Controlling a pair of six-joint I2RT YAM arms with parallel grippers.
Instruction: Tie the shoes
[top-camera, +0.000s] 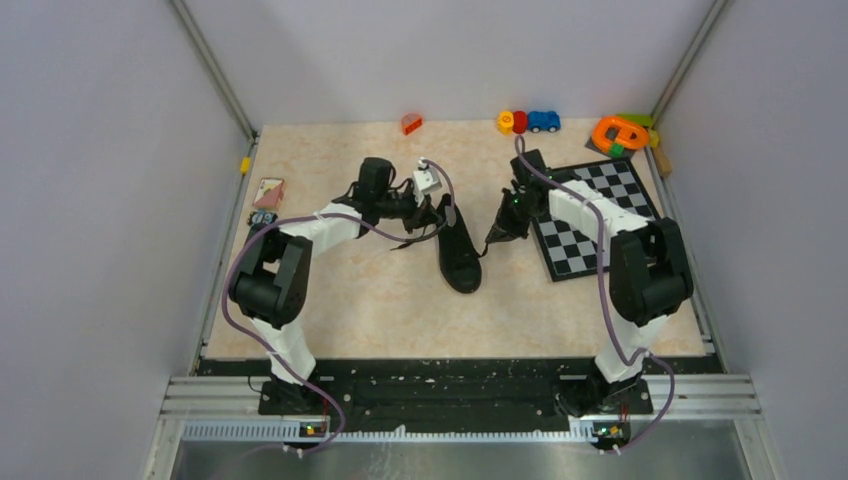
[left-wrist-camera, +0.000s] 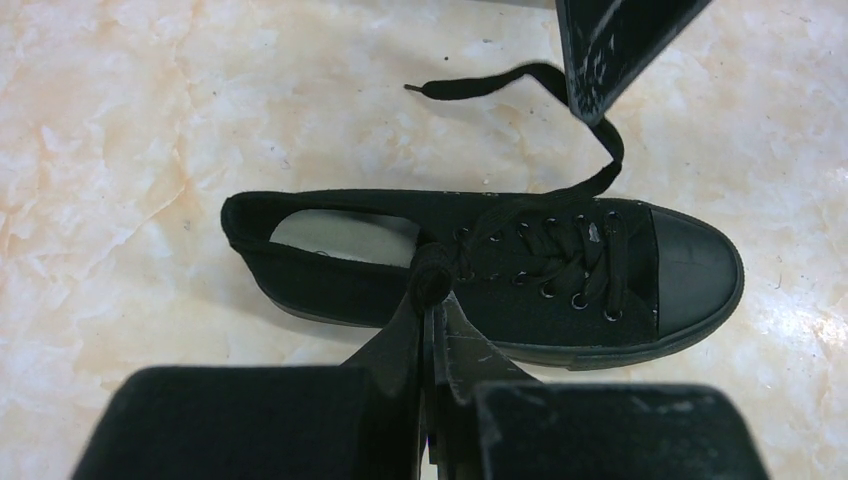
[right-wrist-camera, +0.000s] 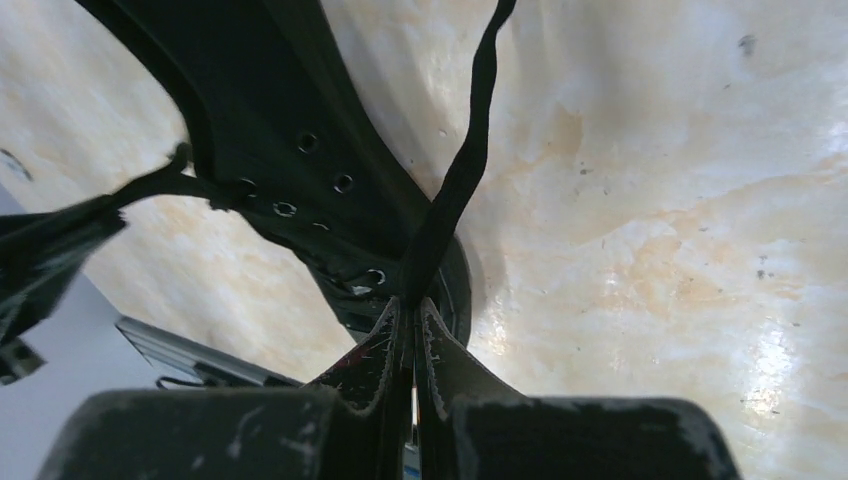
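A black low-top shoe (top-camera: 460, 265) (left-wrist-camera: 690, 270) lies mid-table, toe toward the front edge. My left gripper (top-camera: 428, 222) is over the shoe's tongue end, shut, with dark material at its tips, apparently lace; exactly what it grips is unclear. A loose black lace (left-wrist-camera: 460, 88) lies beside the shoe in the left wrist view. My right gripper (top-camera: 490, 240) is shut on a black lace (right-wrist-camera: 450, 190) just right of the shoe, above its toe half in the right wrist view.
A checkered board (top-camera: 575, 250) lies at the right. Small toys (top-camera: 543, 120) line the back edge, with an orange toy (top-camera: 610, 130) at back right. The table's front area is clear; a few small items lie at the left edge.
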